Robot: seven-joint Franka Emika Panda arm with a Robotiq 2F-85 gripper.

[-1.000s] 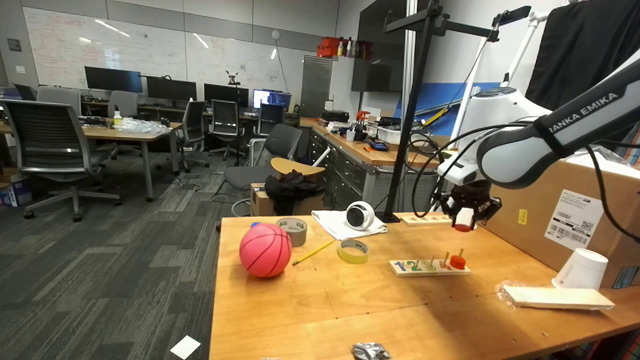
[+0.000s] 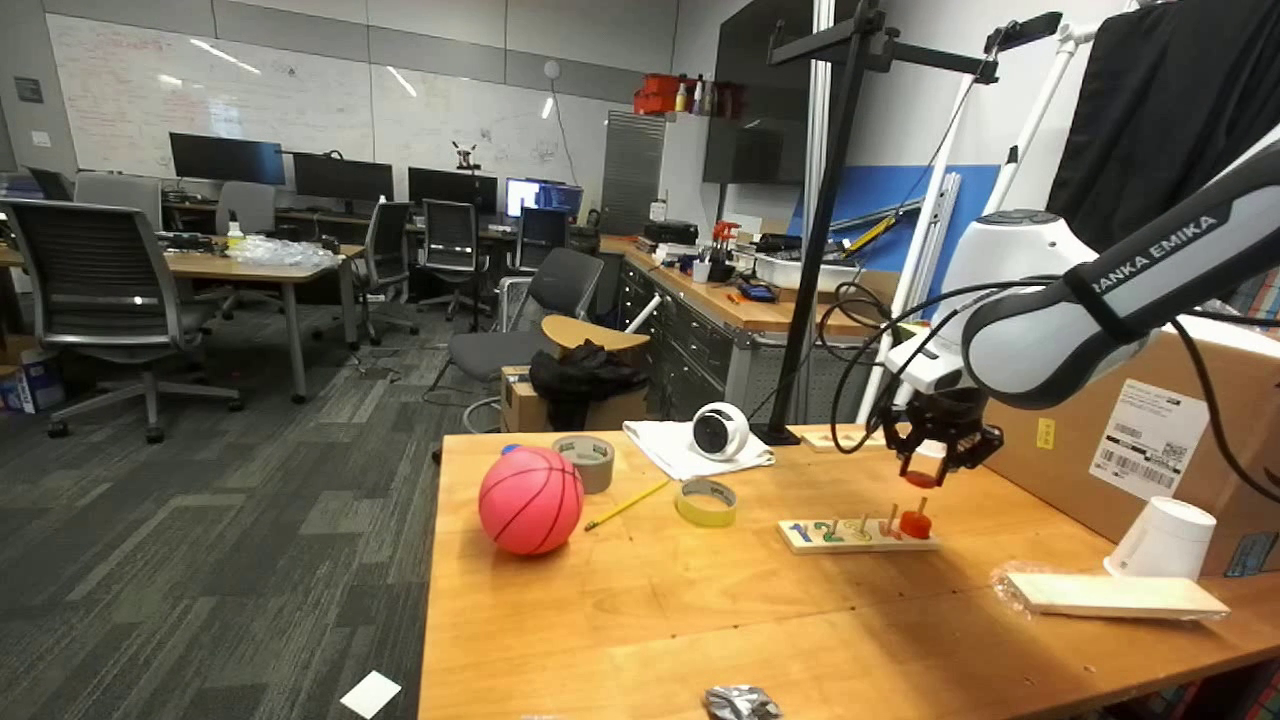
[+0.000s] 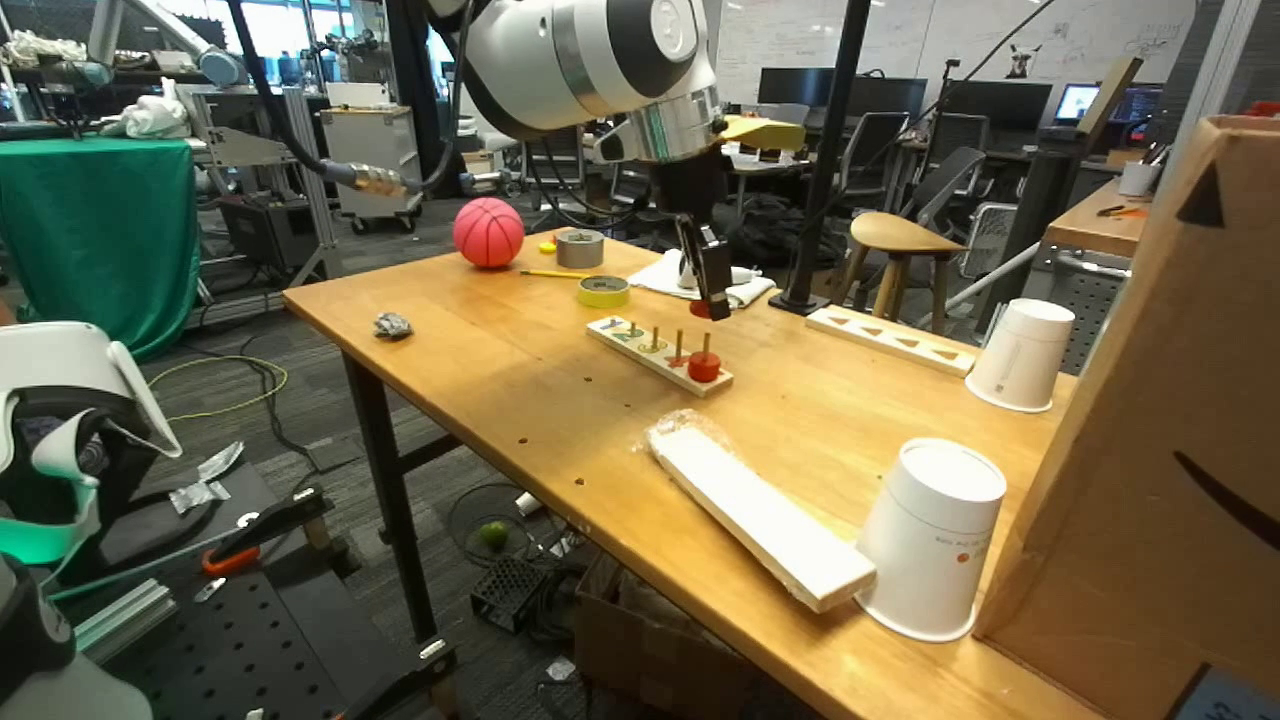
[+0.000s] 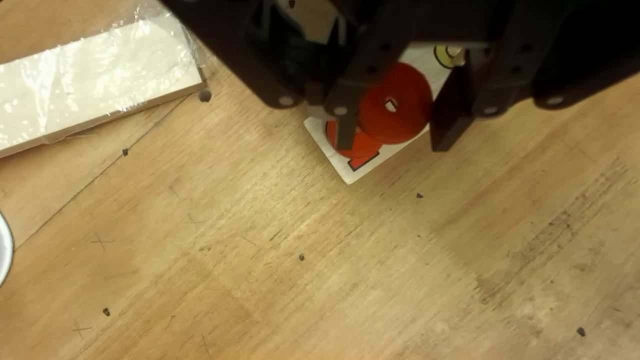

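Observation:
A red disc (image 4: 399, 114) with a hole in its middle is held between the fingers of my gripper, which is shut on it. The disc hangs apart from the wooden peg board (image 2: 828, 542), a little above its end with the red piece. On that end peg sits a red ring (image 3: 704, 366), and the peg's tip sticks out above it. In the wrist view the held disc partly covers the seated red ring (image 4: 364, 147). The other pegs stand bare over painted numbers. In exterior view 2 my gripper (image 3: 702, 310) hides much of the held disc.
A plastic-wrapped plank (image 3: 756, 510) and a white cup (image 3: 936, 540) stand near the cardboard box (image 2: 1080, 420). Tape rolls, a pencil (image 2: 626, 505) and a pink ball (image 2: 531, 500) occupy the far side. Bare tabletop lies in front of the peg board.
My gripper has come down toward the peg board's red end, still carrying the red disc. The board and the ring on it look unmoved.

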